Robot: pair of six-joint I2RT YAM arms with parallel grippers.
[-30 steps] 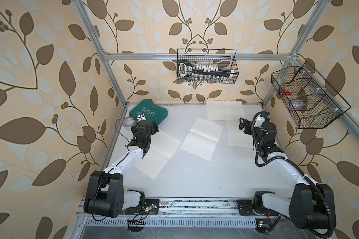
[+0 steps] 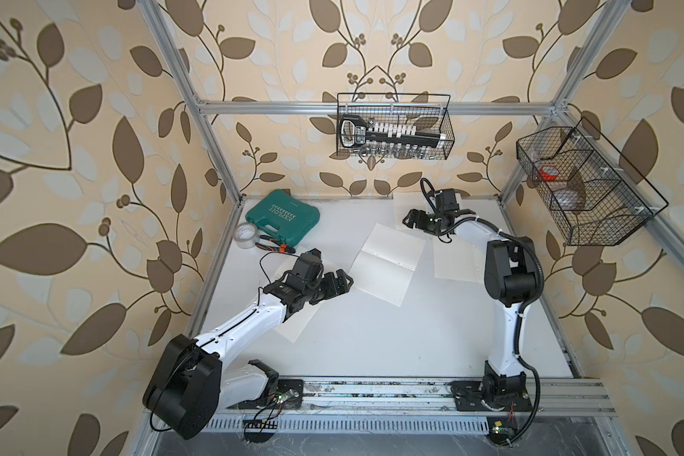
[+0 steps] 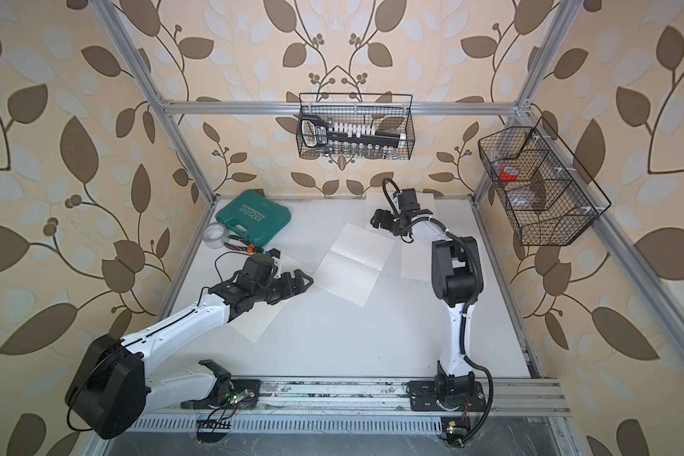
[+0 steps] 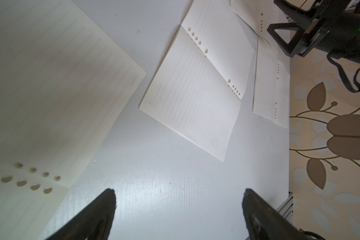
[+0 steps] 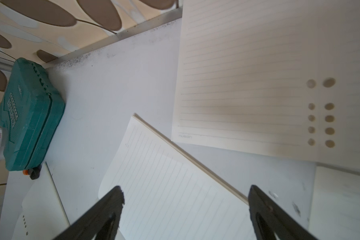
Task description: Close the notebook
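Observation:
Several open notebooks lie flat on the white table. The middle notebook sits at an angle between my two arms, lined pages up. Another open notebook is at the left, partly hidden beneath my left arm. At the back right is a third open notebook, with one more notebook just in front of it, partly covered by my right arm. My left gripper is open and empty, just left of the middle notebook. Open and empty too, my right gripper hangs near the back notebook, facing the middle one.
A green tool case stands at the back left, with a roll of tape and orange-black pliers beside it. Wire baskets hang on the back wall and the right wall. The table's front middle is bare.
My left gripper has moved right, toward the middle notebook. My right gripper has moved left and back, with its arm stretched farther over the table. The notebooks have stayed in place.

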